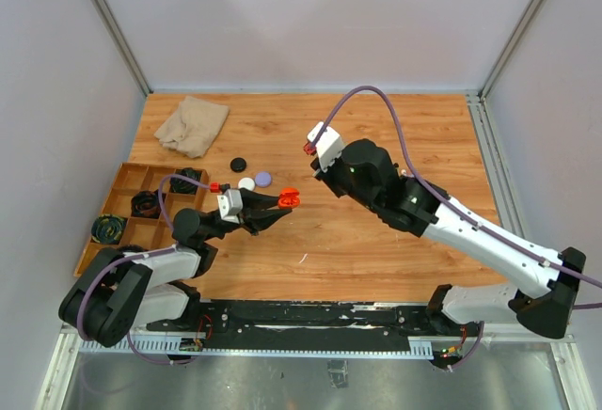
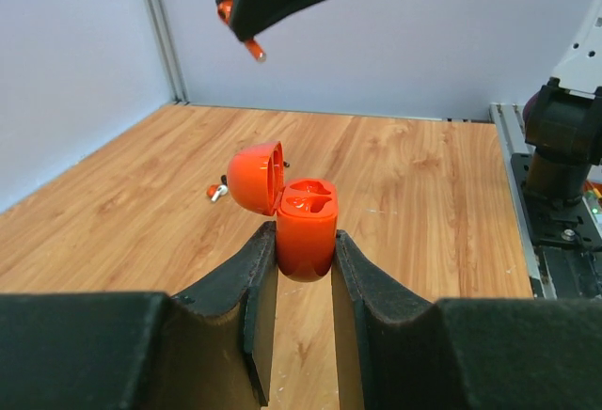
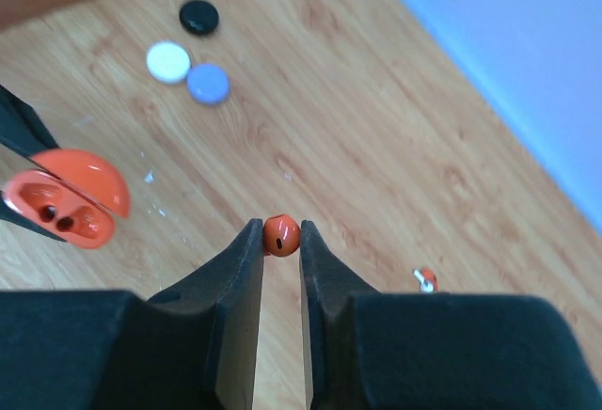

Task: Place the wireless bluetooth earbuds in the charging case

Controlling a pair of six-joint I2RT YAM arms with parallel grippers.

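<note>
My left gripper is shut on the open orange charging case, held above the table with its two earbud slots showing in the left wrist view. My right gripper is shut on an orange earbud, which hangs above and to the right of the case, apart from it; the left wrist view shows its tip pointing down between the dark fingers at the top. Another small orange-and-white piece lies on the table.
An organiser tray with coiled cables sits at the left, a folded cloth behind it. Black, white and blue discs lie near the case. The table's front middle is clear.
</note>
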